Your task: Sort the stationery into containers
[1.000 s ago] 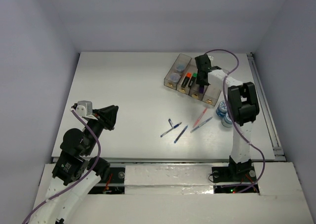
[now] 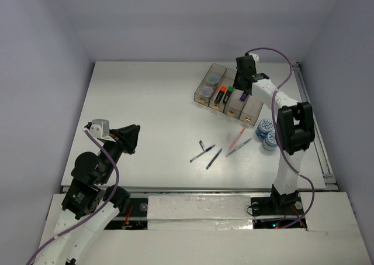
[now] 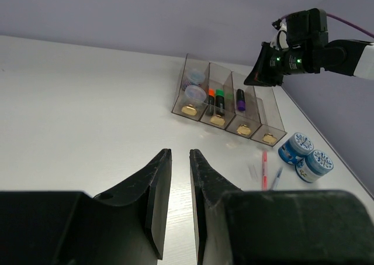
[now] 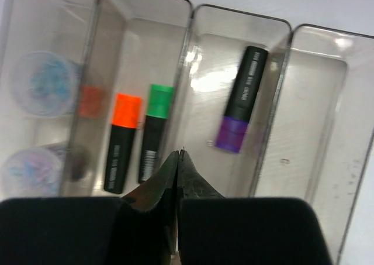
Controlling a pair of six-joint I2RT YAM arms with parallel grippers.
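Observation:
A black highlighter with a purple cap [image 4: 244, 89] lies tilted in the third compartment from the left of a clear organizer [image 3: 243, 129]. Highlighters with an orange cap [image 4: 121, 142] and a green cap [image 4: 155, 130] share the second compartment. Above the box, my right gripper is shut with nothing between its fingers, apart from the purple-capped highlighter. In the top view, pens lie loose on the table: a red one [image 2: 236, 138], a light blue one [image 2: 238, 147] and darker ones [image 2: 202, 154]. My left gripper stands partly open and empty.
Two lidded round tubs [image 4: 42, 82] occupy the leftmost compartment; the rightmost compartment [image 4: 304, 136] is empty. Two blue-and-white jars [image 2: 265, 127] stand right of the pens. A small blue piece [image 2: 202, 144] lies near them. The table's left half is clear.
The right gripper was at the purple-capped highlighter a second ago; it has moved away. Its fingers missed the highlighter in the organizer and closed on nothing. The highlighter has stayed in the third compartment. My left arm has stayed still.

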